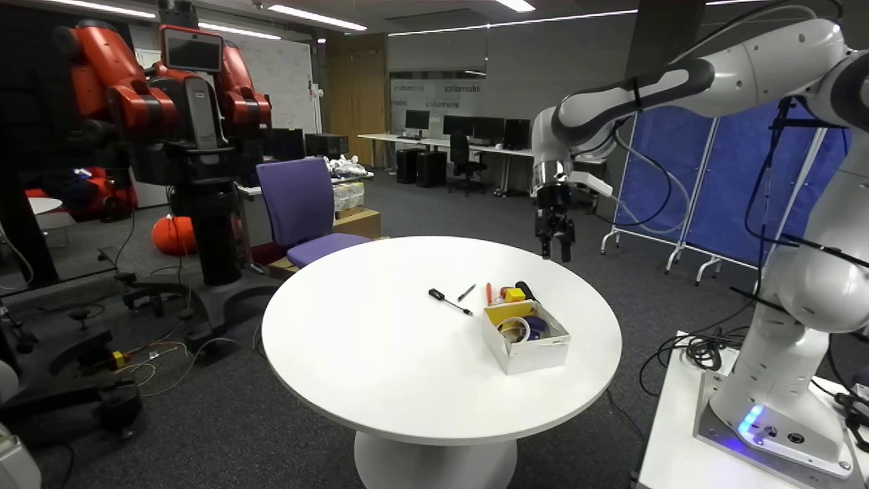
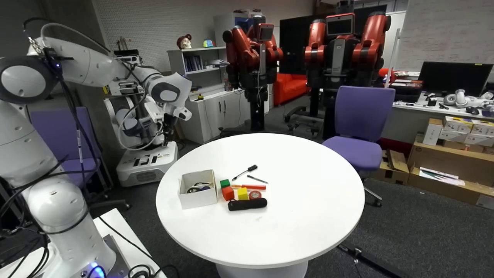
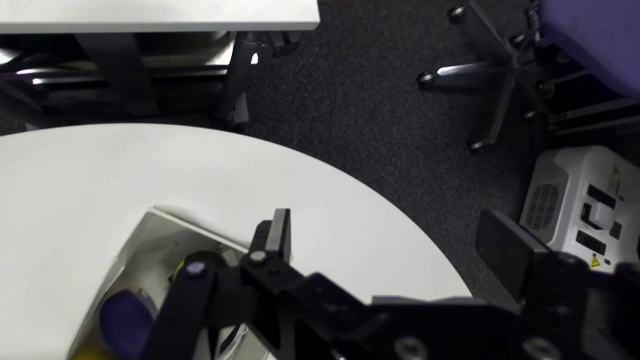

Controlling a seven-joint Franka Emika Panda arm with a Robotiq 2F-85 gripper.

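My gripper hangs in the air above the far right side of the white round table, over its edge. In the wrist view the two fingers of the gripper stand wide apart, with only tabletop and floor showing between them. A white open box holds a purple-blue item, rings and other small things. Beside it sit a green cube, a red cube, a yellow cube, a red tape roll and a black case.
An orange-red marker, a dark pen and a black adapter cable also lie on the table. Its far left half is bare. A purple chair stands near the rim.
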